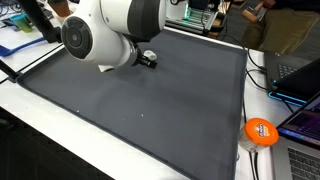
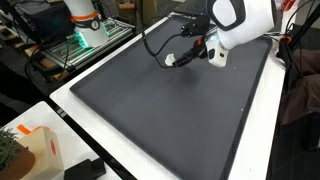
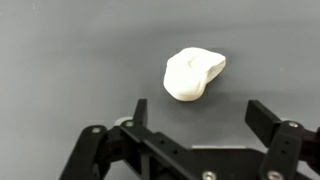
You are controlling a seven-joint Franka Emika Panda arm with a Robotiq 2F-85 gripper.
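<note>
A small white lump [image 3: 193, 73], smooth and irregular, lies on the dark grey mat in the wrist view, just beyond the fingertips. My gripper stands open, its black fingers wide apart with bare mat between their tips. In exterior view 1 the white lump [image 1: 150, 55] shows beside the gripper [image 1: 146, 62]. Exterior view 2 has the white lump [image 2: 170, 59] right by the gripper [image 2: 184, 63]; whether they touch cannot be told there. Low in the wrist view, a pale object [image 3: 215, 148] is mostly hidden behind the gripper's body.
The dark mat [image 2: 150, 115] is clear over its front and middle. An orange-lidded container [image 1: 260, 132] stands off its right side, near laptops [image 1: 300, 130]. A black cable [image 2: 146, 32] loops beside the arm. Clutter [image 2: 30, 150] sits beyond the mat in exterior view 2.
</note>
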